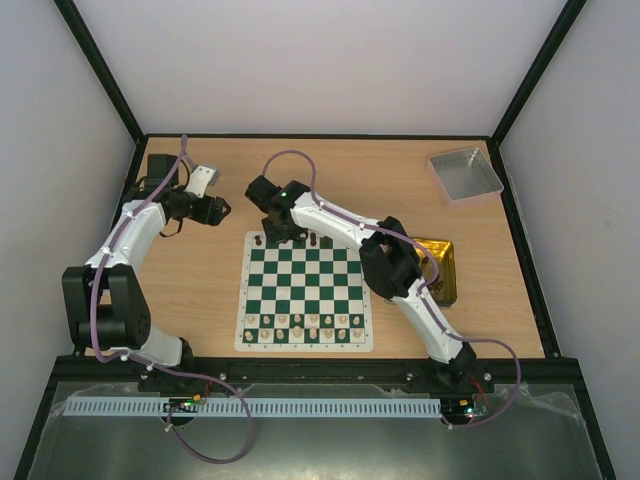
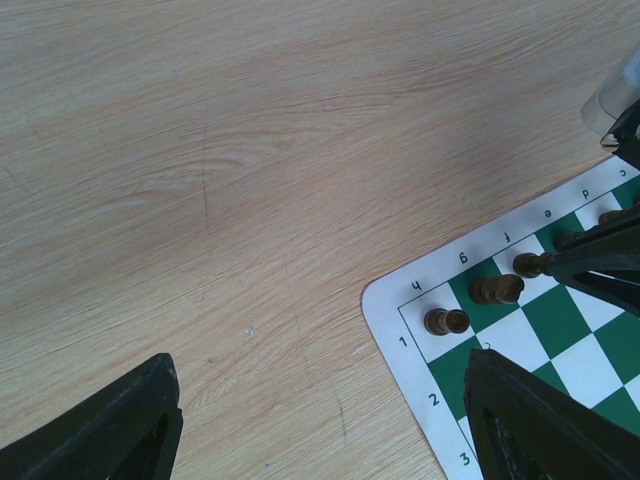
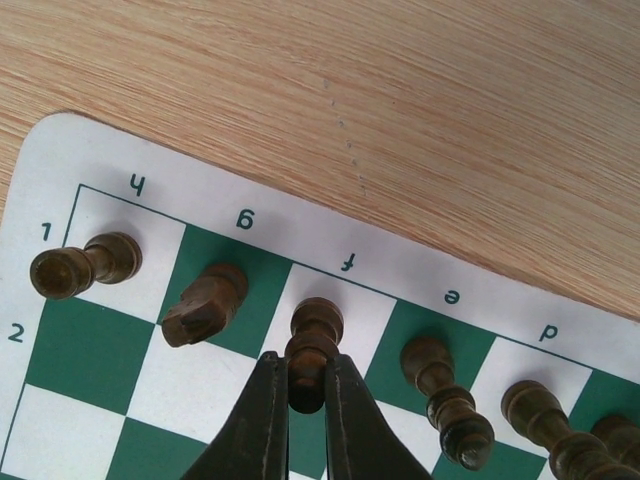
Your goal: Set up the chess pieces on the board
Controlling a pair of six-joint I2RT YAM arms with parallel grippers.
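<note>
The green-and-white chessboard (image 1: 305, 285) lies mid-table, with several light pieces (image 1: 297, 333) along its near two rows. In the right wrist view my right gripper is shut on a dark bishop (image 3: 318, 318), upright over the white f1 square. A dark rook (image 3: 85, 265) stands on h1 and a dark knight (image 3: 207, 304) on g1. To the other side are a dark king (image 3: 448, 400) on e1 and a dark queen (image 3: 552, 430) on d1. My left gripper is open and empty over bare wood, left of the board.
A golden tray (image 1: 448, 275) stands right of the board, partly hidden by the right arm. A clear, empty-looking bin (image 1: 466, 175) sits at the back right. The wood left of and behind the board is free.
</note>
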